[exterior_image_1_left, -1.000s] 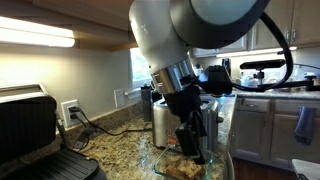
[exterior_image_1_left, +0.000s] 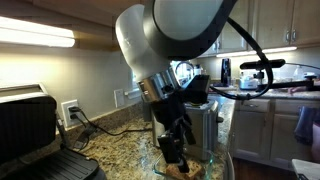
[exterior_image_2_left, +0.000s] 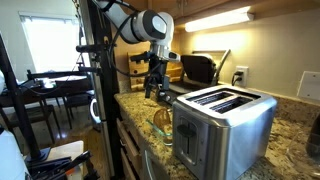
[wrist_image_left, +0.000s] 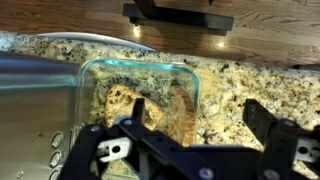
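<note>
In the wrist view a clear glass dish (wrist_image_left: 140, 66) holds two pieces of bread. One bread slice (wrist_image_left: 122, 101) lies toward the dish's left side; another bread slice (wrist_image_left: 181, 114) stands tilted near its right wall. My gripper is open, its fingers apart on either side of that right-hand slice, with no grip on it. Exterior view 1 has the gripper (exterior_image_1_left: 180, 145) just above the dish, partly covering the bread (exterior_image_1_left: 184, 171). From exterior view 2, bread (exterior_image_2_left: 162, 119) shows in the dish beside the silver toaster (exterior_image_2_left: 225, 125).
The toaster's metal side (wrist_image_left: 35, 105) borders the dish closely on the left in the wrist view. A black ridged appliance (exterior_image_1_left: 28, 125) sits on the counter at left in exterior view 1. Speckled counter (wrist_image_left: 225, 85) is bare right of the dish.
Over the last second my gripper has shifted leftward and slightly down in exterior view 1, covering more of the dish. Its fingers remain apart.
</note>
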